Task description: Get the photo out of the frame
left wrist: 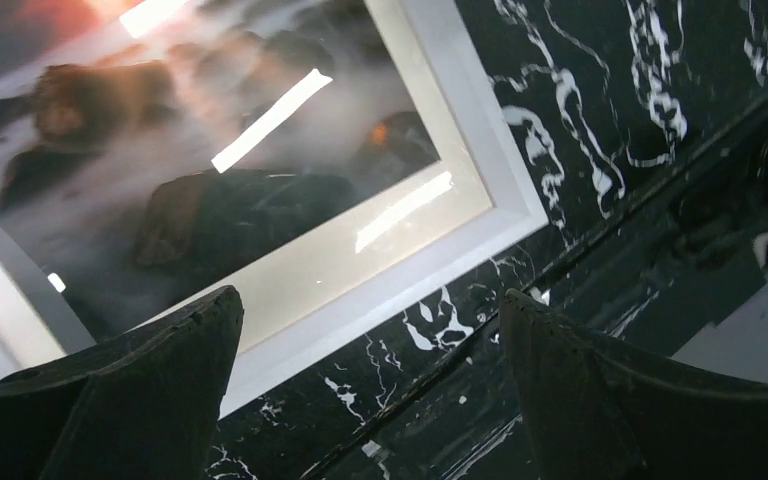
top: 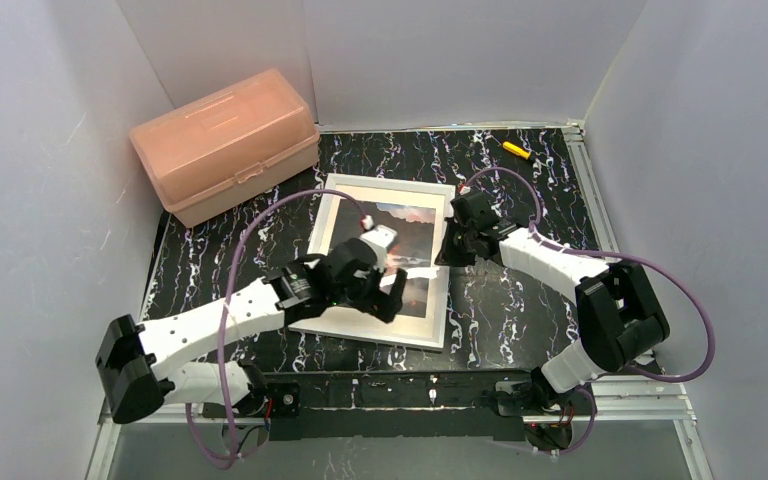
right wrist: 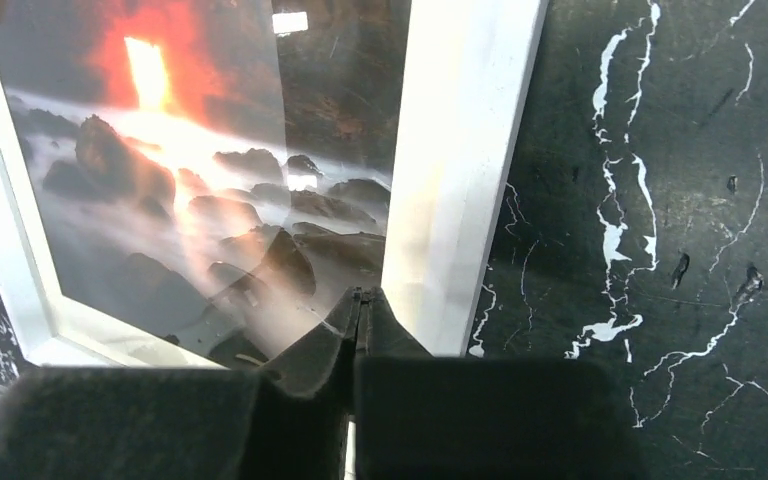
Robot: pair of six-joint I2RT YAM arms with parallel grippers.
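The white picture frame (top: 368, 333) lies face up on the dark marbled table, with a cream mat and a photo (top: 412, 224) of rocks under a red glow. Glare streaks its glossy front. Over the photo's lower middle hovers my left gripper (top: 388, 292); its fingers (left wrist: 175, 345) stand wide apart with nothing between them. My right gripper (top: 446, 258) is at the frame's right side. In the right wrist view its fingertips (right wrist: 351, 303) are close together over the inner edge of the right border; whether they meet is unclear, and nothing shows between them.
A closed salmon-coloured box (top: 225, 140) stands at the back left. A yellow-handled tool (top: 517, 150) lies at the back right. Bare table surrounds the frame, with the black front rail (top: 410, 390) close below it.
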